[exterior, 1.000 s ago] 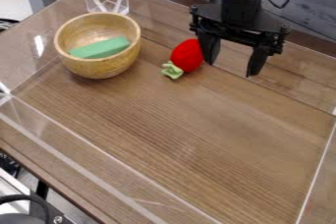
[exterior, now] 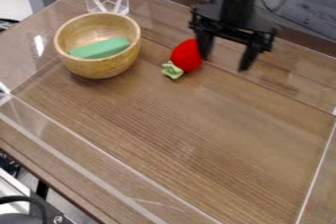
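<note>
My black gripper (exterior: 230, 41) hangs over the back of the table, to the right of a red object (exterior: 187, 55) with a green part at its lower left. The gripper is a little blurred, and it is open. A wooden bowl (exterior: 102, 27) at the left holds a green oblong object (exterior: 97, 49).
The wooden table (exterior: 210, 149) is clear in the front and at the right. A grey surface shows along the back, behind the gripper. Dark cables lie at the bottom left corner.
The gripper has moved slightly left, toward the red object, from where it was over the back of the table, and is now blurred. The red object and the bowl look unmoved.
</note>
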